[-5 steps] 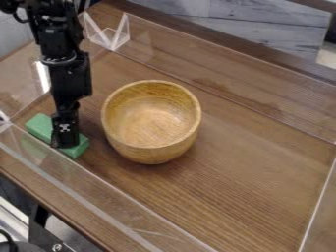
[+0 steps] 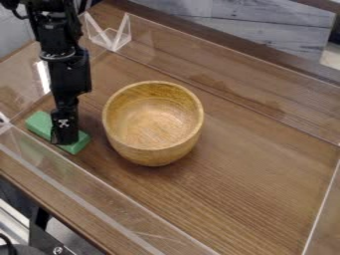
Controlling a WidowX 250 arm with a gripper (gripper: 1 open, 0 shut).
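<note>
A green block [image 2: 75, 145] lies on the wooden table at the left, beside a round wooden bowl [image 2: 154, 139]. My black gripper [image 2: 62, 129] comes down from the upper left with its fingertips over and at the green block, partly covering it. The finger details are dark and small; whether they touch the block is hard to tell.
The wooden table [image 2: 248, 189] is clear to the right and at the front. A marble-patterned surface [image 2: 253, 22] runs along the back. A white wire-like object stands near the top left. Dark cables lie at the lower left corner.
The gripper has shifted slightly over the last second, staying at the green block. The block and bowl look almost unmoved.
</note>
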